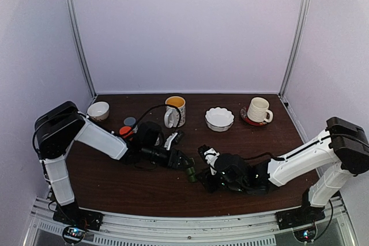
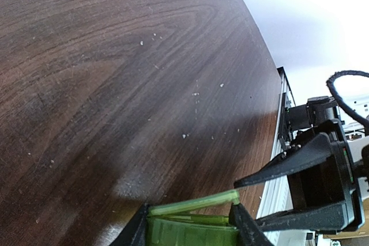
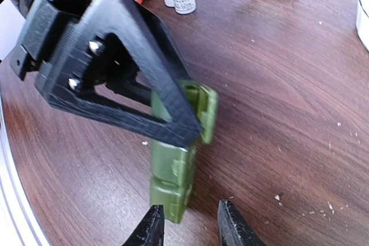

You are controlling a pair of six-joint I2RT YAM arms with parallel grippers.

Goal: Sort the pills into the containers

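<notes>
My left gripper [image 1: 189, 164] is shut on a narrow green pill box [image 1: 191, 176], holding it above the middle of the table. In the right wrist view the box [image 3: 166, 171] hangs lengthwise, its lower end tilting towards the viewer. One lid at the gripped end stands raised, as the left wrist view of the box [image 2: 193, 234] also shows. My right gripper is open beside the box, its fingers apart with nothing between them. No pills can be made out inside the box.
Bottles with orange [image 1: 125, 131] and grey-blue [image 1: 130, 121] caps stand behind the left arm. Further back are a small bowl [image 1: 98, 110], a mug [image 1: 175, 112], a white fluted bowl [image 1: 219, 120], and a cream cup [image 1: 259, 110] on a red saucer. The front table is clear.
</notes>
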